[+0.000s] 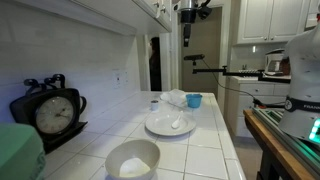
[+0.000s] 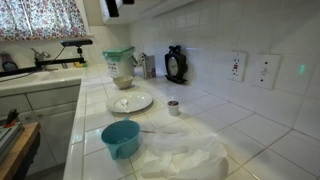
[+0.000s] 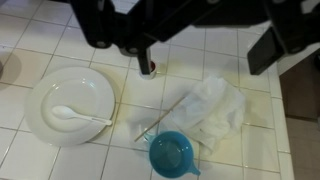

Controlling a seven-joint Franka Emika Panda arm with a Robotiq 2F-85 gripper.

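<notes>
My gripper hangs high above the counter, its two dark fingers (image 3: 146,62) wide apart in the wrist view with nothing visible between them. In exterior view 1 the gripper (image 1: 187,40) shows small at the top. Below it a white plate (image 3: 48,108) carries a white spoon (image 3: 66,113). A teal cup (image 3: 171,155) stands on the tiles with a thin stick (image 3: 155,126) beside it. Crumpled white cloth or paper (image 3: 213,112) lies next to the cup. A small white cup with a dark top (image 2: 173,108) stands near the plate.
A white bowl (image 1: 133,160), a green-topped container (image 1: 18,152) and a black clock (image 1: 58,112) occupy the near end in exterior view 1. A tiled wall (image 2: 225,40) bounds one side. Bare tiles (image 1: 200,152) lie right of the bowl.
</notes>
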